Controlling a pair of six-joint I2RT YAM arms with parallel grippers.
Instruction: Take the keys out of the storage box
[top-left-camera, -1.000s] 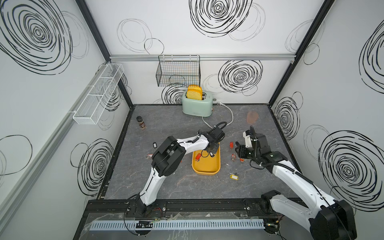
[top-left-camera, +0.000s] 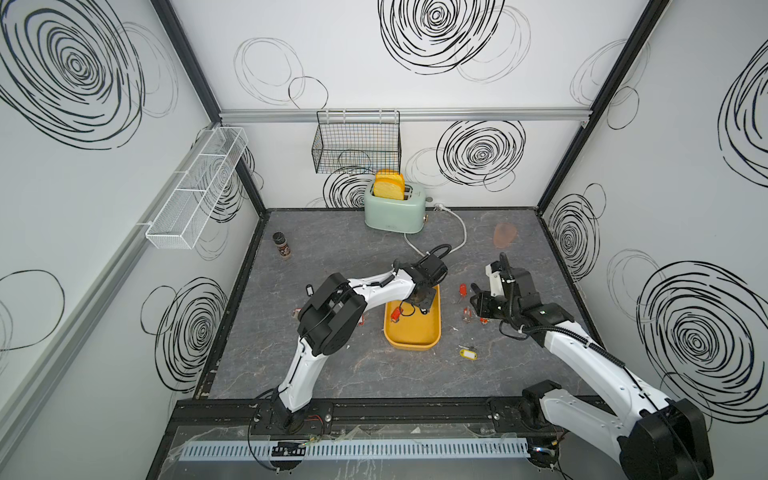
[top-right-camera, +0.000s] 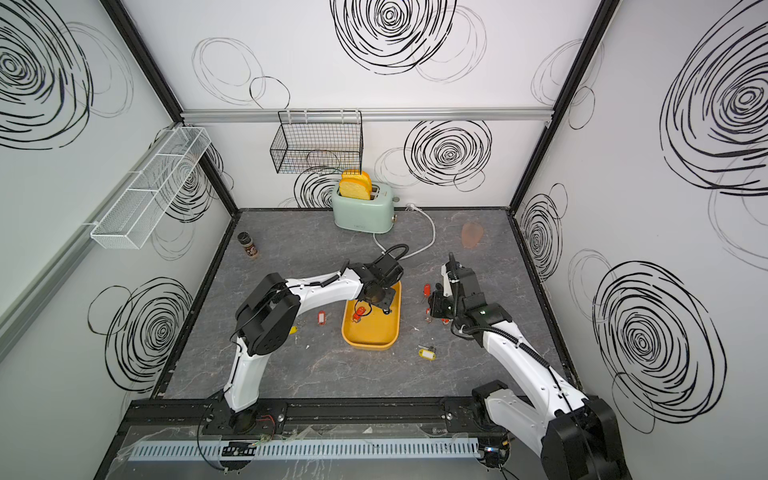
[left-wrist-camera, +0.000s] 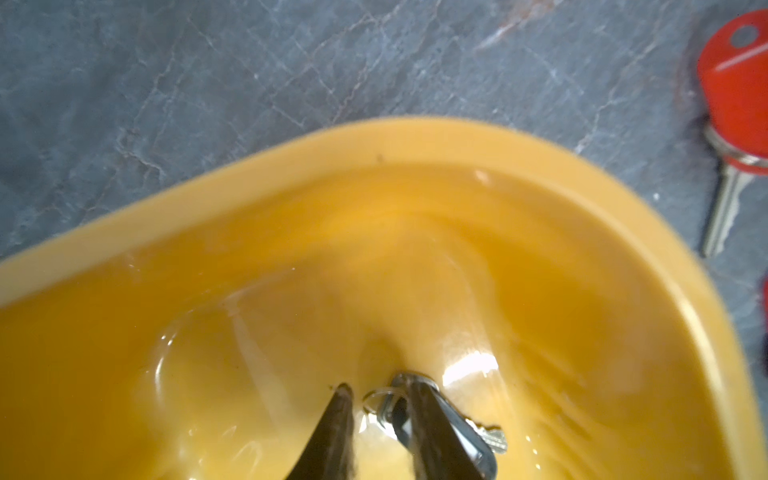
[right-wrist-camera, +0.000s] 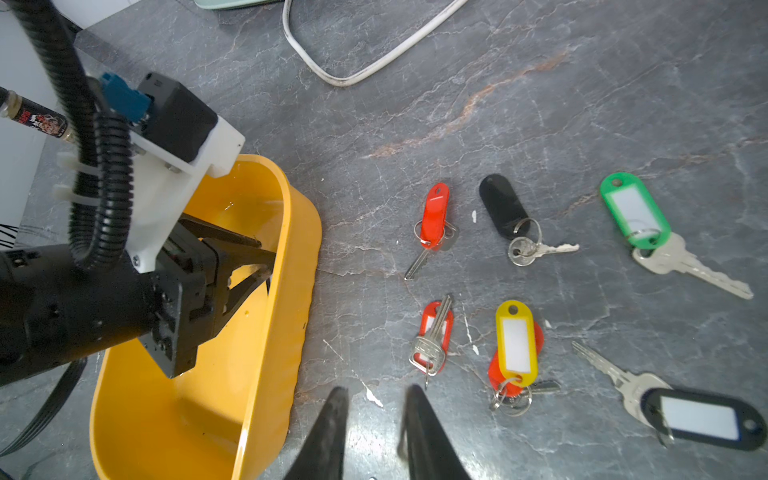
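Note:
The yellow-orange storage box (top-left-camera: 413, 346) stands mid-table, my left gripper reaching down into it. Its fingers are part open, and the ring of a black-tagged key (left-wrist-camera: 444, 420) shows between and just beyond the tips; the near finger partly covers the tag. Whether they touch cannot be seen. In the top left view, a red-tagged key (top-left-camera: 396, 314) also lies inside the box. To the right of the box, my right gripper hangs over the table, fingers apart, nothing between them.
Several tagged keys lie right of the box, among them a red-tagged key (right-wrist-camera: 434, 214), a green-tagged key (right-wrist-camera: 640, 209) and a yellow-tagged key (right-wrist-camera: 517, 340). More lie to its left. A toaster (top-left-camera: 394, 211) stands behind, its white cable (top-left-camera: 461, 228) trailing right.
My left arm has shifted very slightly, its gripper staying over the box. The black-tagged key beneath it appears slightly shifted. My right arm has not visibly moved.

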